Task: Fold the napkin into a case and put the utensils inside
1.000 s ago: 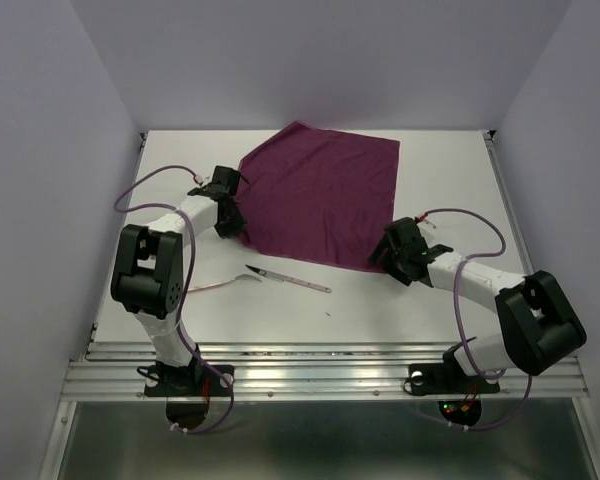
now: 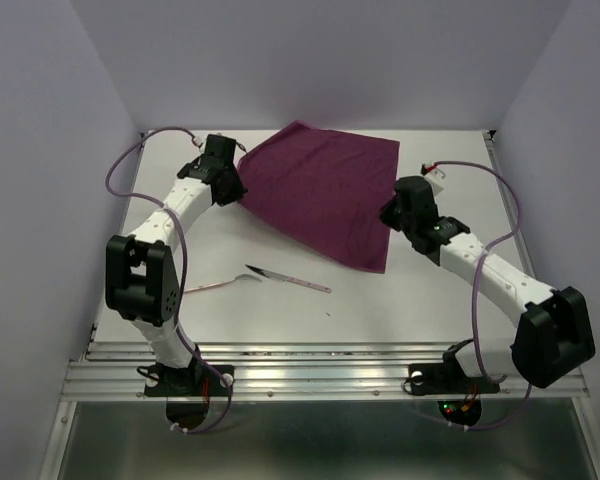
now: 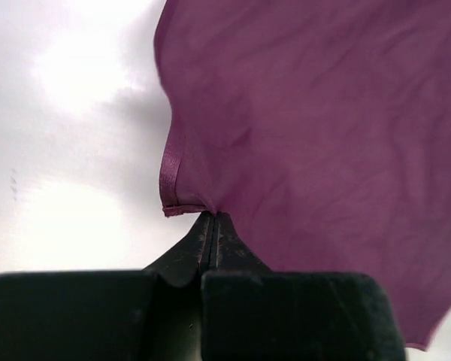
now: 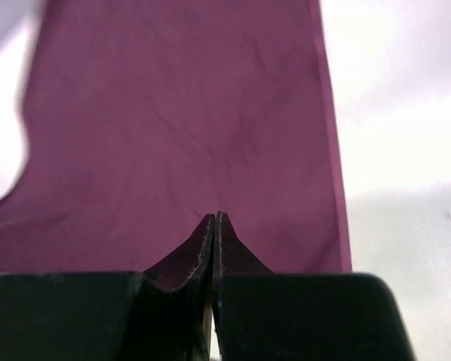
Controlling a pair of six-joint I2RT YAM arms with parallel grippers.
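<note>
The maroon napkin (image 2: 325, 185) covers the middle and back of the table. In the left wrist view, my left gripper is shut on the napkin's near left corner, lifted clear of the table. My right gripper is shut with nothing between its fingers, above the cloth. The napkin's near right corner lies flat on the table, nearer the front than the right gripper (image 2: 388, 215) in the top view. A fork (image 2: 220, 284) and a knife (image 2: 295, 280) lie in front of the napkin, the fork's handle end partly behind the left arm.
Bare white table (image 2: 420, 310) is free at the front and right. A metal rail (image 2: 310, 365) runs along the front edge. Grey walls (image 2: 300, 60) stand at the back and sides.
Both grippers have moved toward the back, the left carrying its corner along. The right gripper went from open around the near right corner to shut, and that corner stayed at the front.
</note>
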